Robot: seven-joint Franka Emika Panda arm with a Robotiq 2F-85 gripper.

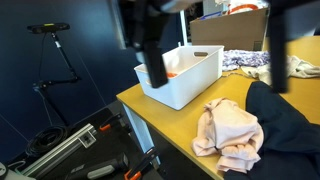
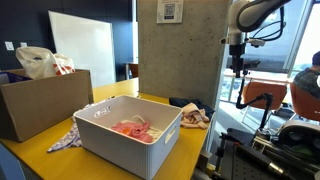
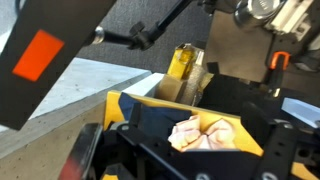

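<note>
A pale pink cloth [image 1: 228,133] lies crumpled near the table's edge, beside a dark navy cloth [image 1: 283,130]. In the wrist view, the pink cloth [image 3: 203,133] shows below and between my fingers, with the navy cloth [image 3: 150,117] at its left. My gripper [image 1: 214,72] is open and looms blurred near the camera in exterior view 1, apart from the cloths. Nothing shows between its fingers. From the other side, the pink cloth [image 2: 195,118] lies past the white bin [image 2: 124,140], which contains reddish and pale cloth [image 2: 135,129].
Patterned cloths [image 1: 255,63] lie behind the bin. A brown cardboard box [image 2: 45,103] with bags in it stands at the far end of the table [image 2: 38,154]. Bare table shows between the bin and the pink cloth.
</note>
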